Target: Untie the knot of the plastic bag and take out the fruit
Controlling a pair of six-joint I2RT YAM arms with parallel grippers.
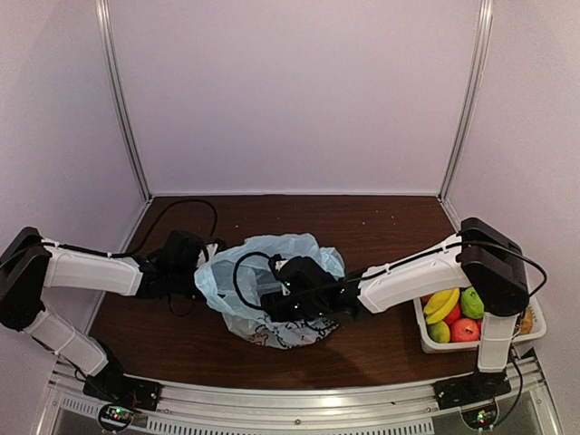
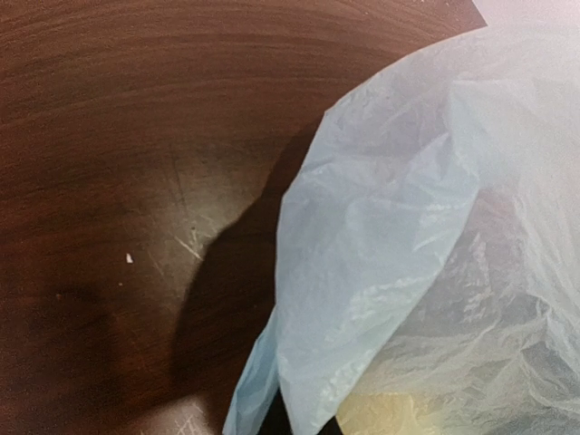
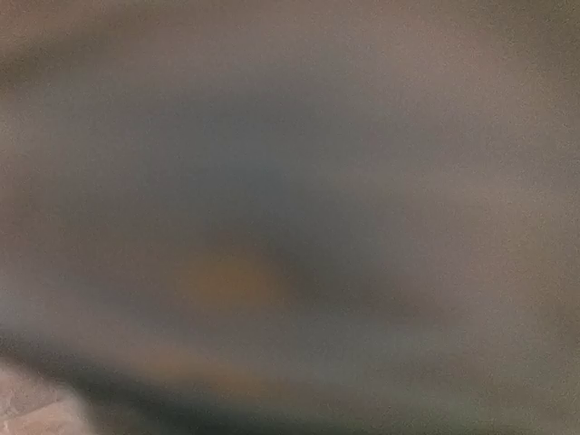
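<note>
A pale blue plastic bag sits mid-table with its mouth spread. My left gripper is shut on the bag's left rim, the film folded between its fingertips at the bottom of the left wrist view. A yellow thing shows dimly beside it, inside or through the plastic. My right gripper reaches down into the bag, its fingers hidden by the wrist and the film. The right wrist view is very blurred, with only an orange-yellow patch standing out; whether that gripper touches any fruit cannot be seen.
At the right stands a white basket of fruit, including yellow bananas, a green fruit and a red one. The right arm passes over its back part. Bare table lies in front and to the left.
</note>
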